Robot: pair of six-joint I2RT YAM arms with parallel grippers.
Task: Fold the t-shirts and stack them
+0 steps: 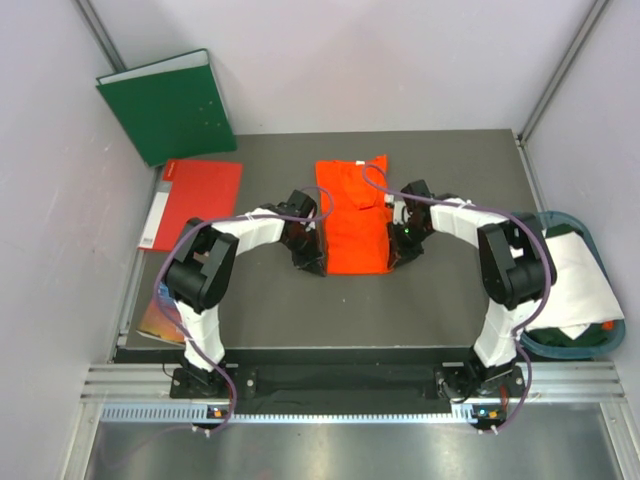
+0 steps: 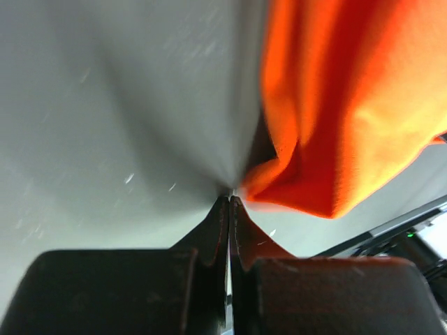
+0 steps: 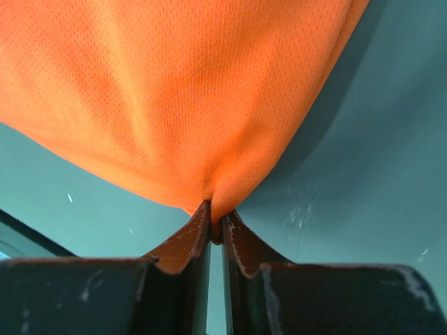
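An orange t-shirt [image 1: 357,235] lies folded into a narrow rectangle in the middle of the table, collar end toward the back wall. At its front left corner is my left gripper, fully shut with no cloth between its fingertips; the shirt's corner [image 2: 307,188] sits just beyond and to the right of the tips. My right gripper is shut on the front right corner of the shirt, with a gathered fold of cloth pinched between its fingers. The wrist view on the left is slightly blurred.
A red folder [image 1: 205,205] lies at the left of the table, with a green binder [image 1: 170,115] leaning behind it. On the right, a blue basket [image 1: 565,350] holds white and other cloth. The table's front part [image 1: 350,315] is bare except for a book at its left end.
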